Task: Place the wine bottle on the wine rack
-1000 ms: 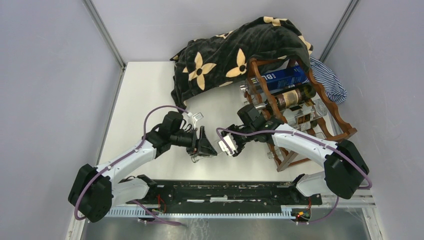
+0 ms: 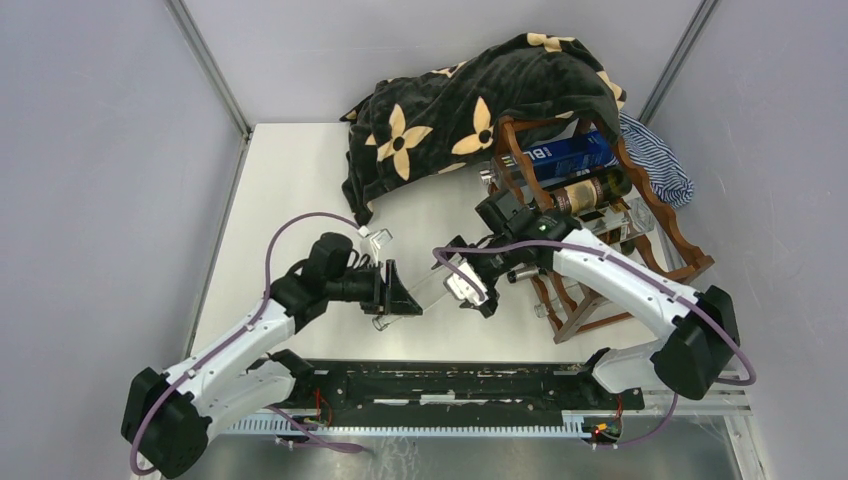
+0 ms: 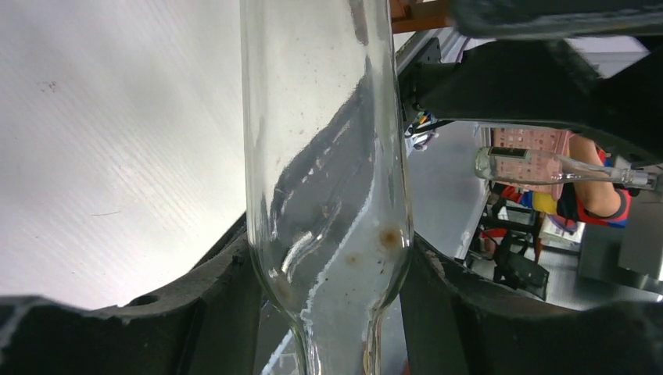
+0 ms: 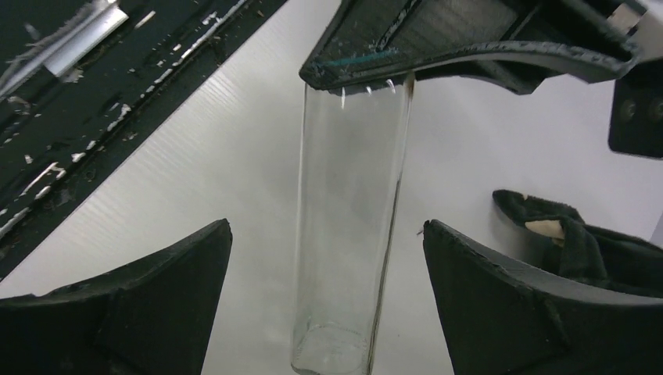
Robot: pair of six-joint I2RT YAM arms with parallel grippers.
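Observation:
A clear, empty glass bottle (image 2: 430, 288) is held in the air between the arms, with my left gripper (image 2: 400, 298) shut on it. Seen from the left wrist, its shoulder narrows to the neck (image 3: 342, 344) between the left fingers. My right gripper stands open, its fingers (image 4: 164, 289) on either side of the lower body of the bottle (image 4: 348, 195) and apart from it. The wooden wine rack (image 2: 660, 215) is at the right of the table; the right arm covers part of it.
Several bottles lie on the rack, among them a dark one with a tan label (image 2: 590, 195) and a blue one (image 2: 570, 157). A dark flowered blanket (image 2: 430, 125) covers the back of the table. The white tabletop (image 2: 285, 190) is clear at the left.
The left gripper has shifted slightly left and down in the top view, with the bottle in it. The right gripper has drawn right, and more of the bottle shows between the two.

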